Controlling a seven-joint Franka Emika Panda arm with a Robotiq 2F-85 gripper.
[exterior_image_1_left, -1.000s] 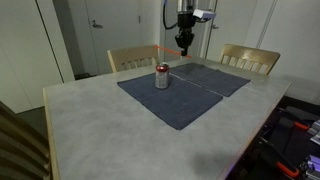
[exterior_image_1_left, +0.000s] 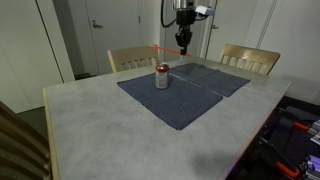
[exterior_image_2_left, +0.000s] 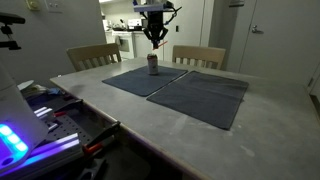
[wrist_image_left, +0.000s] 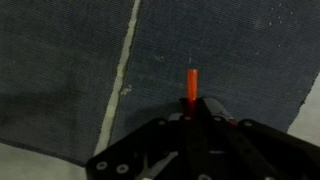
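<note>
My gripper (exterior_image_1_left: 184, 50) is held well above the table, shut on a thin orange stick (exterior_image_1_left: 168, 50). The stick extends leftward from the fingers in exterior view 1. In the wrist view the orange stick (wrist_image_left: 192, 86) points away from between the fingers. A can (exterior_image_1_left: 162, 77) with a red and pale label stands upright on a dark mat, below and to the left of the gripper. The same can (exterior_image_2_left: 152, 65) appears under the gripper (exterior_image_2_left: 157, 43) in exterior view 2. From the wrist, the gripper body covers most of what lies beneath it.
Two dark mats (exterior_image_2_left: 203, 96) lie on the pale table (exterior_image_1_left: 95, 125), with a light strip between them. Chairs (exterior_image_1_left: 249, 58) stand round the table. Much of the table's near left side in exterior view 1 is bare.
Hardly anything differs. The gripper stays high with the orange stick in it, and the can stands in the same place.
</note>
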